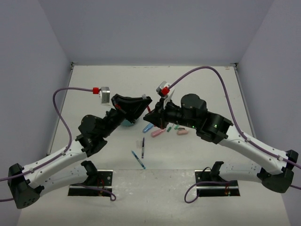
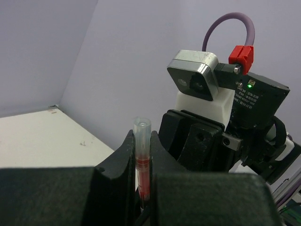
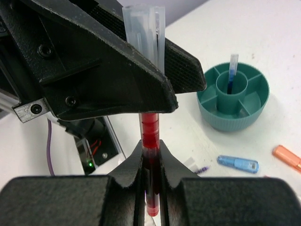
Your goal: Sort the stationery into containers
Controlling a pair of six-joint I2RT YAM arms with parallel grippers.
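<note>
A red pen [image 3: 150,129] with a clear end [image 2: 142,129] stands upright between both grippers above the table. My left gripper [image 1: 146,100] is shut on its upper, clear part. Lower down, my right gripper is shut on the red part. The teal round holder [image 3: 230,120], divided into compartments, has a blue pen [image 3: 233,68] upright in its central cup; in the top view the left arm covers most of it. Lying on the table are a blue marker [image 1: 148,128], a pink marker [image 1: 158,133], a dark pen [image 1: 143,147] and a blue pen [image 1: 138,160].
A pinkish piece [image 1: 182,132] and a small green piece [image 1: 169,128] lie under the right arm. An orange marker [image 3: 288,157] rests near the blue one. Both arms crowd the middle; the table [image 1: 207,82] is bare toward the back.
</note>
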